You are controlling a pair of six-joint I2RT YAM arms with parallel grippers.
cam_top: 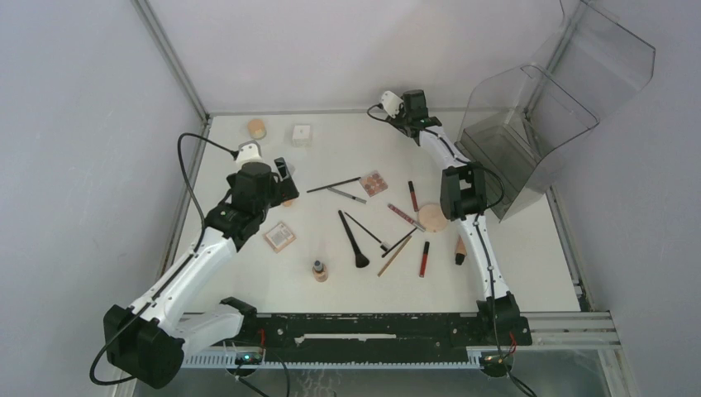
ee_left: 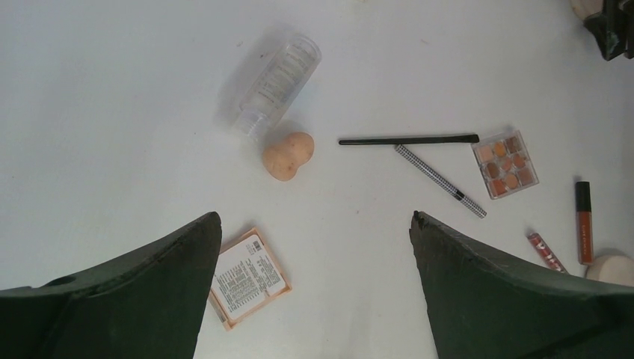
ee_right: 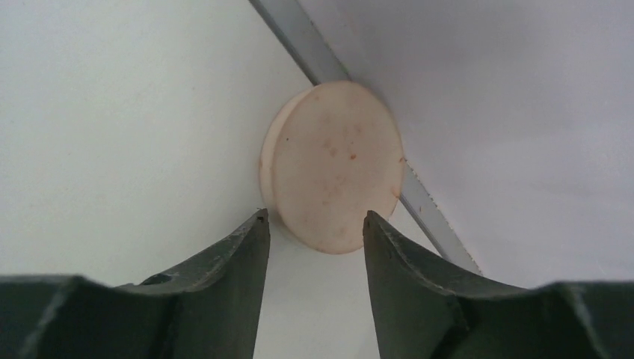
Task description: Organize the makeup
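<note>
My left gripper is open with nothing between its fingers, above the left side of the table, over a clear bottle, a peanut-shaped sponge and a palette. An eyeshadow palette, brushes, pencils and lip tubes lie in the middle. My right gripper is low at the back edge, part open, its fingertips at the near rim of a round flat beige compact or puff, which lies by the grey edge rail.
A clear acrylic organizer stands at the back right with its lid raised. A beige jar and a white box sit at the back left. The back wall is close behind my right gripper.
</note>
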